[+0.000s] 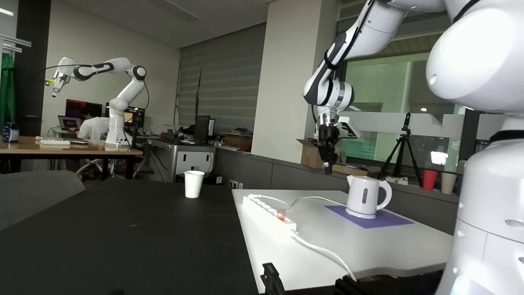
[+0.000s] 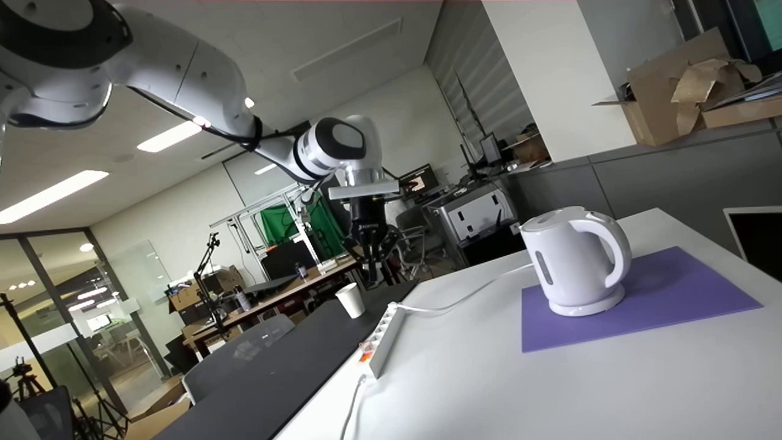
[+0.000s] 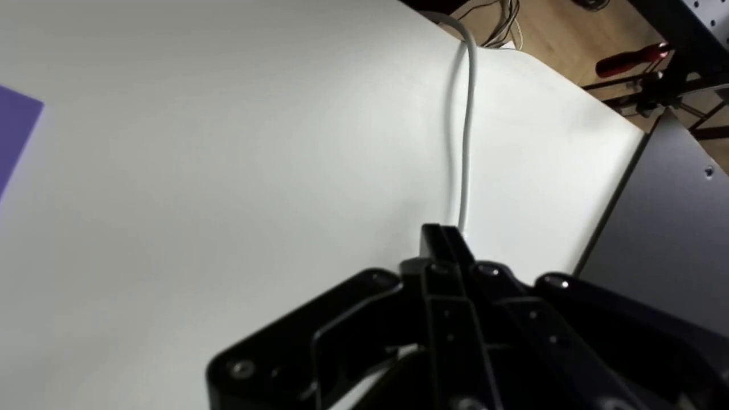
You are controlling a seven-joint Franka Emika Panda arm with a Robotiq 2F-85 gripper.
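My gripper is shut, its fingertips together and nothing visible between them. In the first exterior view the gripper [image 1: 328, 169] hangs pointing down above the white table, well clear of its surface. A white power strip [image 2: 386, 337] with an orange-lit switch lies along the table's edge; in the wrist view my fingers hide most of it, and its thick white cable [image 3: 469, 130] runs away beyond the fingertips. The white kettle [image 1: 362, 196] stands upright on a purple mat [image 2: 645, 293], apart from the gripper. A thin white cord [image 2: 476, 293] runs between strip and kettle.
On the adjoining black table [image 1: 147, 236] stands a white paper cup [image 1: 193, 184]. Bare white tabletop [image 3: 239, 171] surrounds the mat. Only a corner of the purple mat [image 3: 15, 130] shows in the wrist view. A tripod [image 1: 403, 152] stands in the background.
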